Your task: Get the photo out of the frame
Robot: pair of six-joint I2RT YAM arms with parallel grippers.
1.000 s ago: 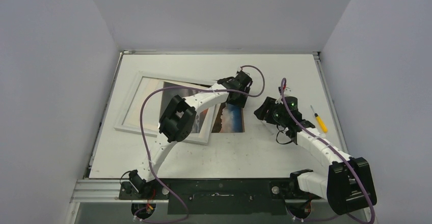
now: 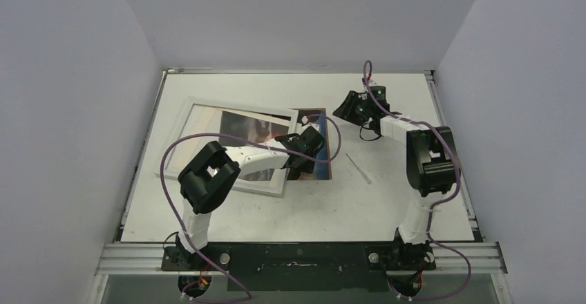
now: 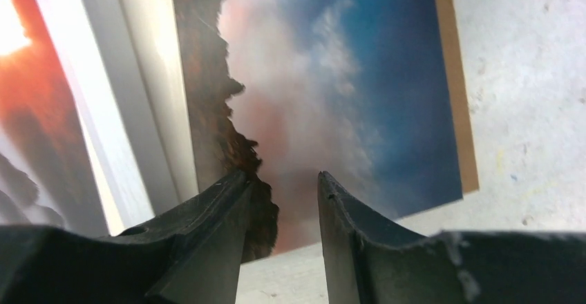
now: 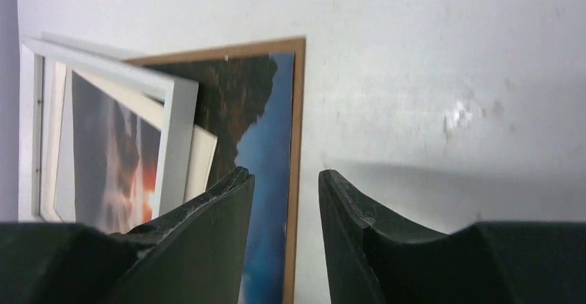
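Note:
The white frame (image 2: 173,136) lies on the table, holding a cream mat and a cloudy photo (image 4: 110,145). Partly under its right side is a brown-edged board topped with a blue-and-dark picture (image 3: 373,90). My left gripper (image 2: 311,153) hangs over that picture; in the left wrist view its fingertips (image 3: 330,186) are apart over the picture, and what lies between them, if anything, is unclear. My right gripper (image 2: 345,114) is right of the board's far corner, its fingers parted, nothing seen between them.
A thin pale tool (image 2: 359,169) lies on bare table right of the board. The front middle of the table (image 2: 311,214) is clear. Grey walls stand at the back and both sides.
My left gripper has moved toward the front and left over the picture. The right arm has swung toward the back and left.

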